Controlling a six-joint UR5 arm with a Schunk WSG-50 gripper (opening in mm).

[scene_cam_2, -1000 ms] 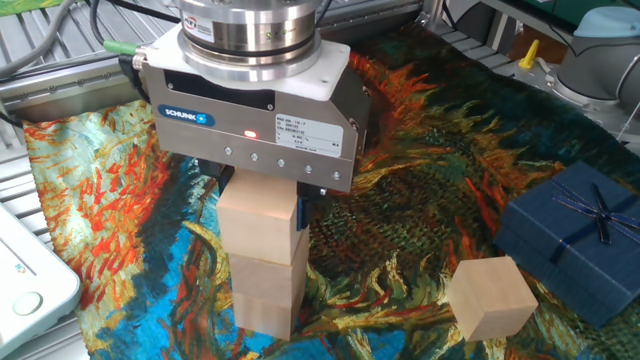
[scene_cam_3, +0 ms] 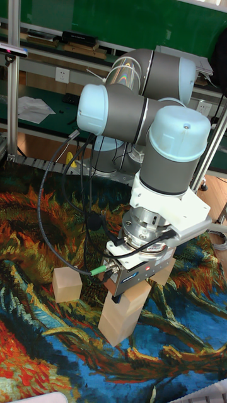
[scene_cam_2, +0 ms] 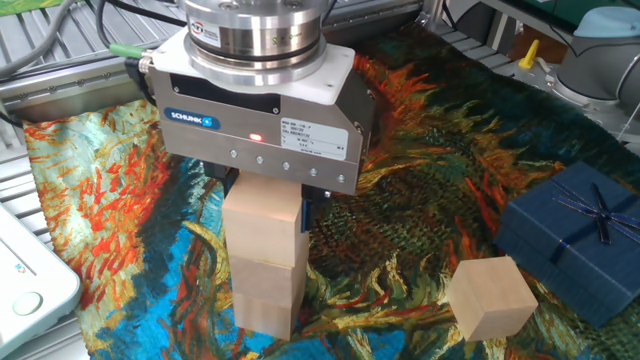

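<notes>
Three pale wooden blocks stand in a column, the top block (scene_cam_2: 265, 218) above the middle block (scene_cam_2: 262, 277) and the bottom block (scene_cam_2: 263, 315). My gripper (scene_cam_2: 268, 200) points down over the column, shut on the top block, with one dark finger (scene_cam_2: 309, 208) against its right side. The top block sits slightly left of the middle one in exterior view 2 and appears to touch it. Apart on the cloth, to the right, lies a loose wooden block (scene_cam_2: 491, 299). Exterior view 3 shows the column (scene_cam_3: 119, 322) below the gripper body.
A blue ribboned box (scene_cam_2: 580, 235) occupies the right side. At the left edge is a white device (scene_cam_2: 30, 275). Beside the gripper body in exterior view 3, a partly hidden wooden piece (scene_cam_3: 161, 274) shows. Patterned cloth lies bare between column and loose block.
My gripper has shifted slightly right in exterior view 2, and the top block has moved with it, closer in line with the blocks below. The lower blocks and the loose block have stayed put.
</notes>
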